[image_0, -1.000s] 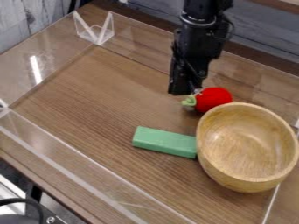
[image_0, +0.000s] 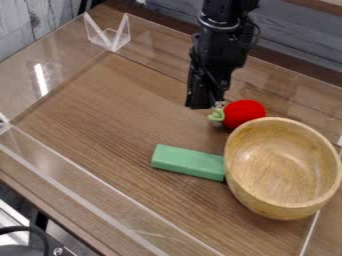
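My black gripper (image_0: 203, 100) hangs over the upper middle of the wooden table, shut, with nothing visible between its fingers. Just right of and below it lies a red round object (image_0: 245, 112) with a small pale green tip, like a toy strawberry or tomato. A large wooden bowl (image_0: 281, 195) takes up the lower right, beside the red object. A green rectangular block (image_0: 189, 162) lies left of the bowl.
Clear plastic pieces stand at the back left near the table's edge. The left and middle of the table (image_0: 94, 130) are otherwise bare. A black cable shows at the bottom left.
The gripper has shifted very slightly over the last second; the objects on the table look unmoved.
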